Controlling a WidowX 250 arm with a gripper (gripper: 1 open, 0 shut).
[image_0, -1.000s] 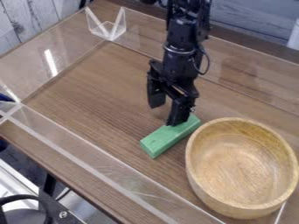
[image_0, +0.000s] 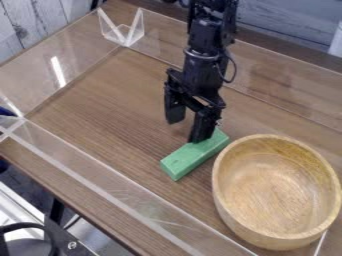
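My black arm reaches down from the top centre to the gripper (image_0: 190, 122), whose dark fingers stand open just above the upper end of a green block (image_0: 191, 160). The block lies slanted on the wooden table. Whether the fingertips touch it I cannot tell.
A large tan bowl (image_0: 274, 195) sits at the lower right, close beside the block. A clear plastic object (image_0: 122, 27) stands at the back left. The left and middle of the table (image_0: 87, 105) are mostly clear. Black cables lie at the bottom left edge.
The arm and gripper have shifted very slightly. The green block and bowl look unmoved.
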